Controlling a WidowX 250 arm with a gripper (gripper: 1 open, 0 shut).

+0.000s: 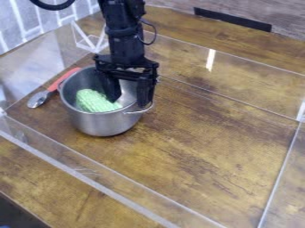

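A steel pot [102,122] with a wire handle stands on the wooden table, left of the middle in the camera view. A green corn-like object [95,101] lies inside it. My black gripper [128,87] is lowered over the right part of the pot's opening, its fingers open and reaching to the rim or just inside; their exact contact with the pot cannot be told. A spoon with a red handle [67,78] lies left of the pot, partly behind it.
Clear plastic panels border the work area at the left and right. The table [215,151] is bare to the right of the pot and in front of it. A brick-patterned wall stands at the back left.
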